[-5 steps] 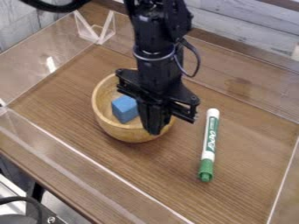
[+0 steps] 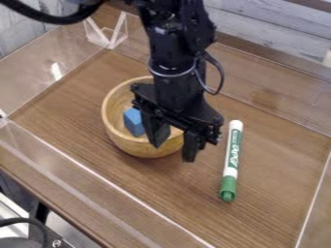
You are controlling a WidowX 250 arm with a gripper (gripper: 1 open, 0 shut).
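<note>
The black gripper hangs over the yellow-tan bowl in the middle of the table, its fingers apart and open. A blue block sits in the bowl, partly hidden behind the gripper. To the right of the bowl, a green and white marker lies on the wooden table.
The wooden tabletop is otherwise clear at the front and right. A pale wall stands along the back. A white frame-like object is at the back left, and a black cable lies at the lower left.
The gripper has tilted or shifted slightly, with its fingers now showing lower and wider over the bowl's front and right side, covering more of the bowl. The marker has not moved.
</note>
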